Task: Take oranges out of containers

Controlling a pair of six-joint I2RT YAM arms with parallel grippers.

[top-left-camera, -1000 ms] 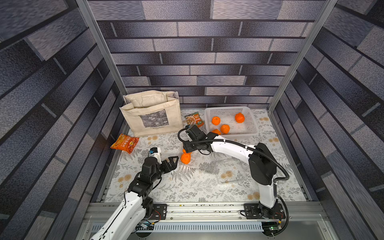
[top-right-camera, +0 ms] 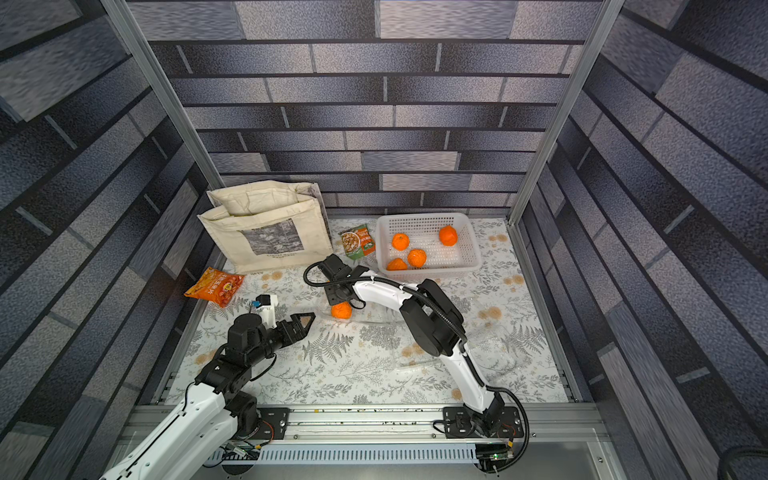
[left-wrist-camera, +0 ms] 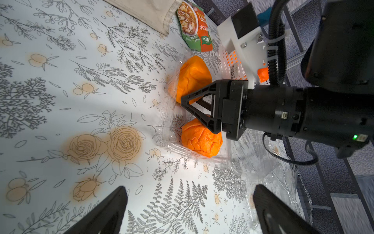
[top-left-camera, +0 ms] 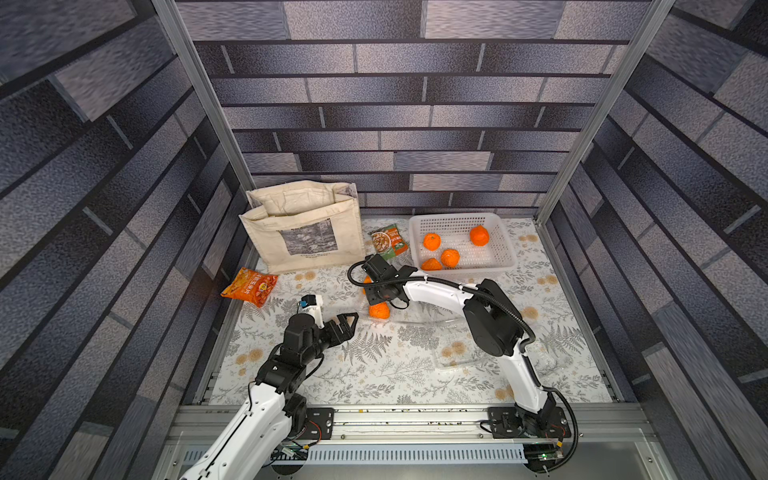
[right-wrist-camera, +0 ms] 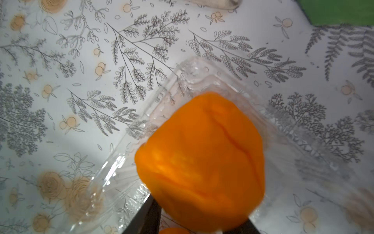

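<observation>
A clear plastic container at mid-table holds two oranges. My right gripper is over it, fingers at the rear orange, which fills much of the right wrist view; whether it grips that orange is unclear. The front orange sits below the gripper. My left gripper stands open left of the container, with nothing between its fingers. A white perforated basket at the back right holds several oranges.
A canvas tote bag stands at the back left, an orange snack packet before it. A green-orange packet lies beside the basket. More clear plastic lies to the right. The front table is largely clear.
My right gripper and arm have shifted leftward in the top left view. The front orange's visible shape has shifted slightly. The left arm is unchanged.
</observation>
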